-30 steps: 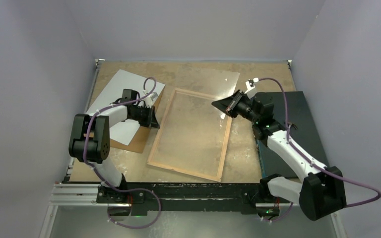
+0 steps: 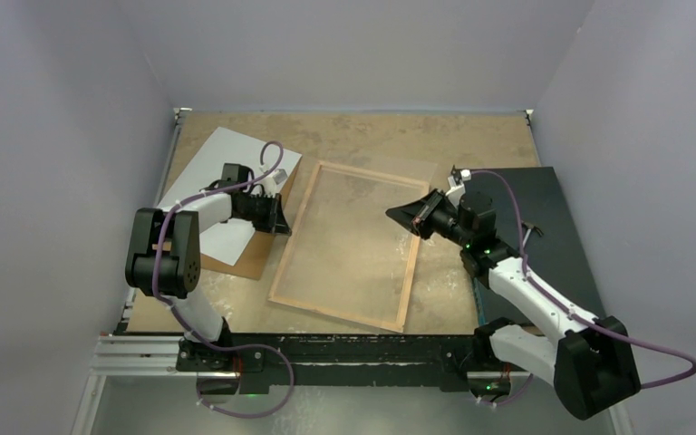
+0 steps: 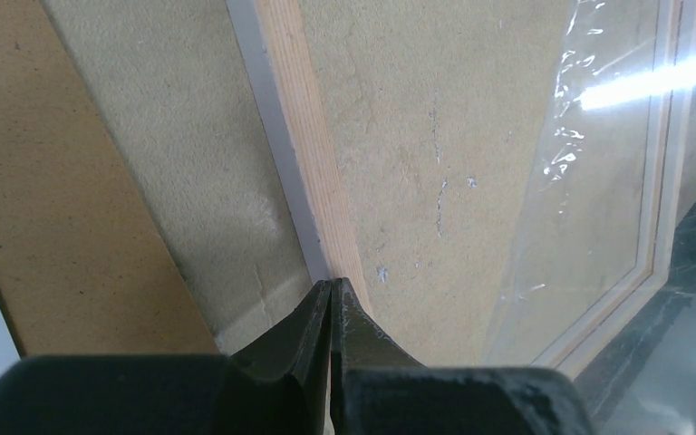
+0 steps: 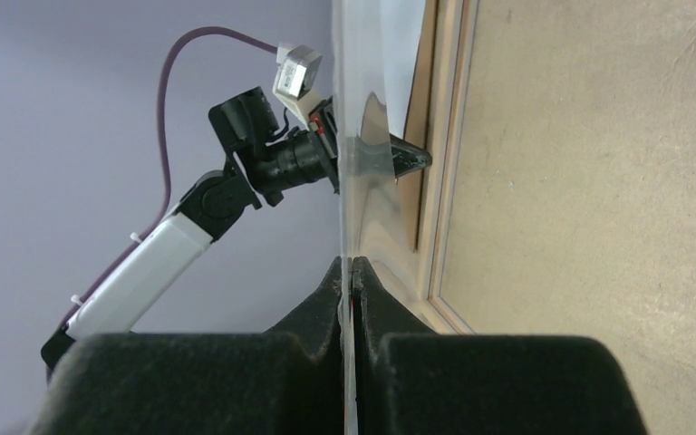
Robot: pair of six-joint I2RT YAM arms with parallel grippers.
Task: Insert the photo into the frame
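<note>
A wooden frame (image 2: 335, 314) lies on the table between the arms, its left rail (image 3: 313, 145) running up to my left gripper. That gripper is shut, its tips against the rail. Over the frame, my right gripper is shut on the edge of a thin clear sheet (image 4: 352, 181), which shows almost edge-on. From the left wrist the same clear sheet (image 3: 589, 172) appears as a glossy film above the frame's far side. A white sheet (image 2: 227, 152) rests on a brown board (image 2: 256, 261) to the left; no printed picture shows.
On the right lies a dark board (image 2: 553, 258) with a small tool (image 2: 531, 228) on it, partly under the right arm. Bare table shows behind the frame. Walls rise at the left, right and back.
My right gripper has moved toward the front and lower with the clear sheet, whose far edge now reaches less beyond the frame's back rail. The left arm and the frame stay still.
</note>
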